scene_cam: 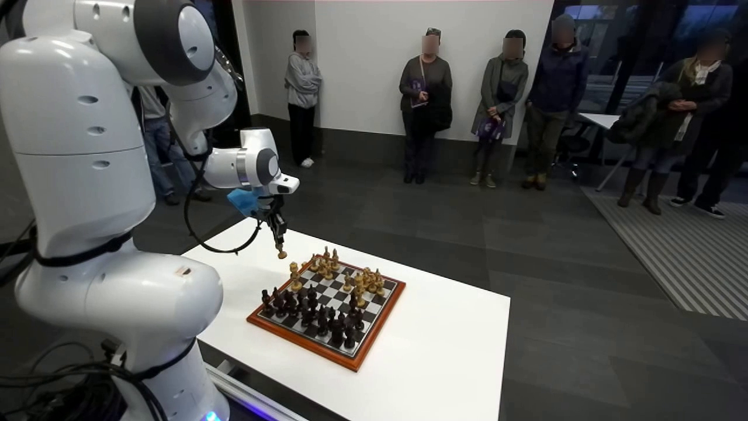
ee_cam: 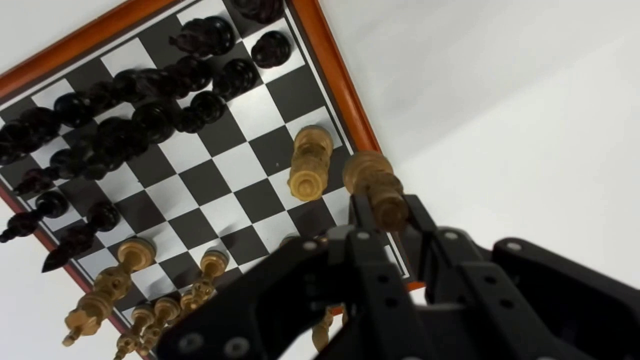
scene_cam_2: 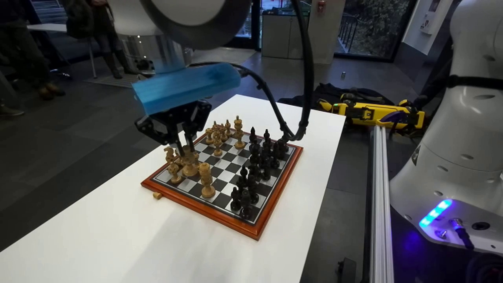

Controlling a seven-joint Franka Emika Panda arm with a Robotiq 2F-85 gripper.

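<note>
A light wooden chess piece (ee_cam: 373, 177) is pinched between the fingers of my gripper, its base end pointing away from the hand. In exterior view 1 the gripper (scene_cam: 280, 238) hangs over the white table, off the board's back left corner, with the held piece (scene_cam: 281, 252) below it. The chessboard (scene_cam: 307, 341) has a red-brown wooden border. Light pieces stand along its far side, and one tall light piece (scene_cam_2: 206, 181) stands apart near an edge. Dark pieces (scene_cam: 336, 326) crowd the opposite side. My black fingers hide part of the board in the wrist view.
A small light wooden object (scene_cam_2: 156, 195) sits on the table against the board's border. The white table (scene_cam: 449, 337) is bare to the right of the board in exterior view 1. Several people stand by the wall, well back from the table.
</note>
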